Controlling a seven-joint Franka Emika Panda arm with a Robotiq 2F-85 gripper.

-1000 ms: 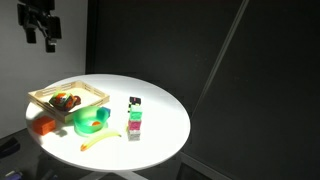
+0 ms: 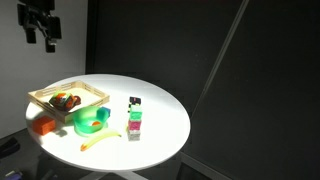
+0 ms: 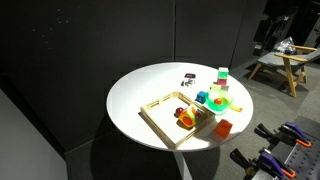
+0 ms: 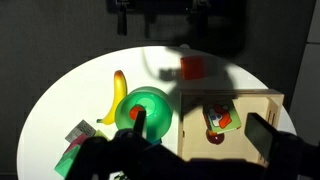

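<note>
High over the table's left side in exterior view 1, my gripper (image 2: pixel 39 42) hangs with its fingers (image 2: pixel 29 36) wide apart, open and empty. Below it a wooden box (image 2: pixel 90 103) stands on the white round table (image 2: pixel 165 118). Several small red, orange and green items (image 4: pixel 219 117) lie in one end of the box. Beside the box sits a green bowl (image 4: pixel 157 104) with a red-orange thing (image 4: pixel 137 112) in it. A yellow banana (image 4: pixel 119 92) lies next to the bowl. On the table near the box is a red block (image 4: pixel 192 68).
Several stacked coloured blocks (image 2: pixel 135 123) stand beyond the banana. A blue block (image 3: pixel 201 97) is close to the bowl, and a small black item (image 3: pixel 189 77) lies farther off. Bare tabletop (image 3: pixel 140 92) stretches away from the box.
</note>
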